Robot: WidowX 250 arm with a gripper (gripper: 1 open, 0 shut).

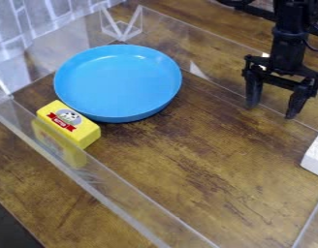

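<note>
My black gripper (274, 97) hangs at the upper right, open, over the wooden surface, with nothing visible between its fingers. To its left lies a round blue plate (117, 81). A yellow box with a red-and-white label (67, 126) sits at the lower left. A white object (314, 155), partly cut off at the right edge, lies below the gripper.
A clear low barrier (148, 203) runs round the work area. The wooden middle and lower part of the surface (188, 174) is bare between the plate, the box and the white object.
</note>
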